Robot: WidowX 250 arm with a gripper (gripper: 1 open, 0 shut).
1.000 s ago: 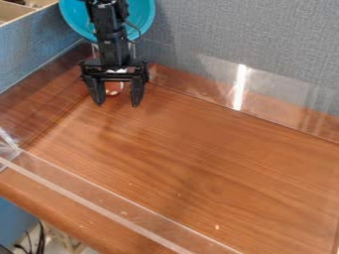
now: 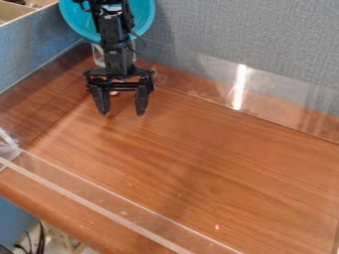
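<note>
My black gripper (image 2: 122, 105) hangs in the upper left of the camera view, open, its two fingers apart low over the wooden table (image 2: 199, 169) near the back left corner. A small pale object is partly hidden behind the gripper; what it is cannot be told.
A blue round bowl-like item (image 2: 143, 14) stands behind the arm at the top. Grey textured walls (image 2: 252, 55) bound the table at the back and left, with clear plastic strips along the edges. The middle and right of the table are clear. Cables show at the bottom left.
My gripper has moved slightly down and to the right in the view, still open.
</note>
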